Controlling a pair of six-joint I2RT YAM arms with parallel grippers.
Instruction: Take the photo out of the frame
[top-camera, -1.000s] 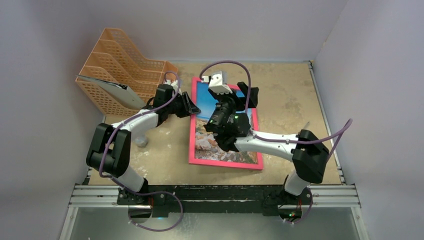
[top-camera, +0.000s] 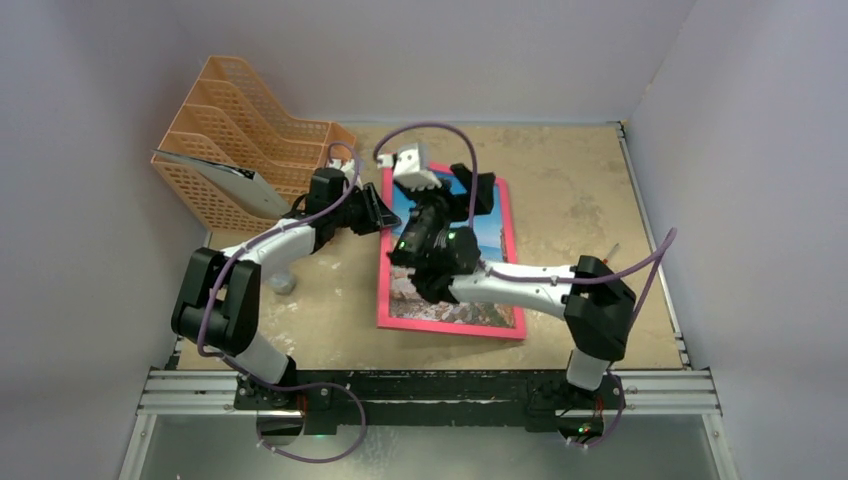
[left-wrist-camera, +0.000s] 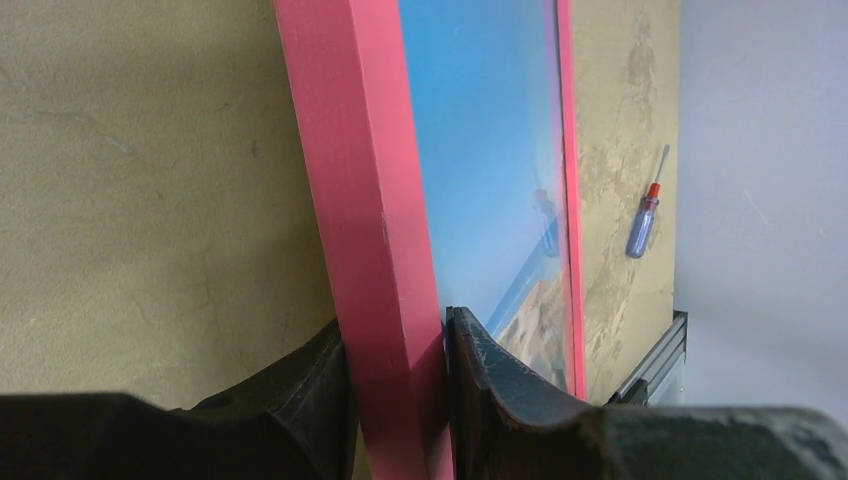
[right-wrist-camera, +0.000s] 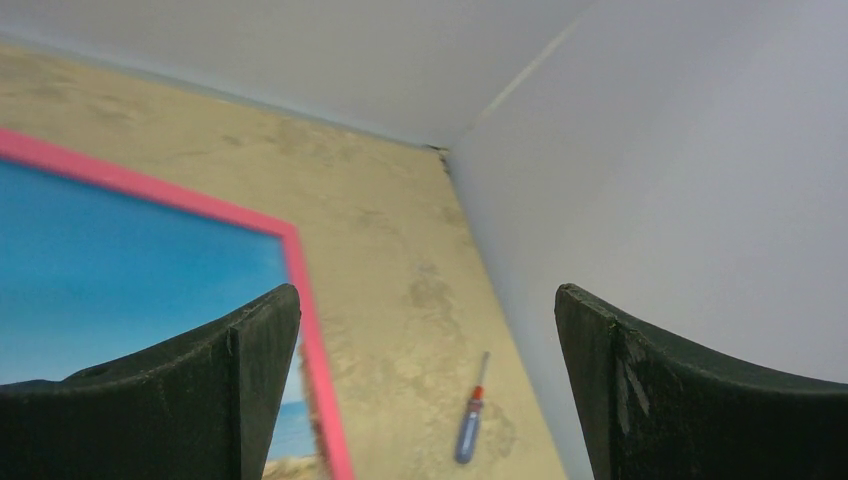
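On the table lies a pink frame (top-camera: 383, 300), its photo (top-camera: 440, 308) of blue sky and rocky ground inside the border. My left gripper (top-camera: 388, 216) is shut on the frame's left side; the left wrist view shows a finger on either side of the pink border (left-wrist-camera: 345, 140). Above the photo's upper part hovers my right gripper, open and empty, its fingers (right-wrist-camera: 265, 370) wide apart. Beneath it, in the right wrist view, are the blue sky of the photo (right-wrist-camera: 130, 270) and a corner of the frame (right-wrist-camera: 285, 228). My right arm hides part of the photo from above.
An orange rack (top-camera: 240, 120) holding a thin grey-white item (top-camera: 245, 190) stands at back left. A screwdriver (left-wrist-camera: 643, 222) lies right of the frame. Grey walls (top-camera: 750, 200) border the table, whose right side is mostly clear.
My right arm has swung a little to the left over the last second. The left arm and the frame have stayed in place.
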